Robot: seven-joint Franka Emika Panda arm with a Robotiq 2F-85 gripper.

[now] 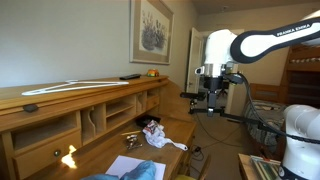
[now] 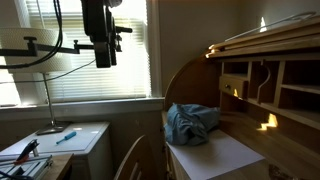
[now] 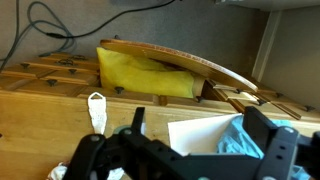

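Note:
My gripper hangs in the air high over the front of the desk, open with nothing between its fingers. In exterior view 1 the gripper (image 1: 212, 108) is in front of the desk's right end. A crumpled blue cloth (image 2: 190, 123) lies on the desktop, beside a white sheet of paper (image 2: 222, 155). Both the blue cloth (image 3: 238, 138) and the paper (image 3: 193, 134) sit low in the wrist view, partly hidden by my fingers. Farther along the desk is a bunched white-and-dark cloth (image 1: 156, 135).
A white hanger lies on the desk's upper shelf, with a dark object (image 1: 130, 77) farther along. A chair with a yellow cushion (image 3: 145, 75) stands against the desk front. A white strap (image 3: 98, 112) hangs over the desk edge. Dark cables cross the floor.

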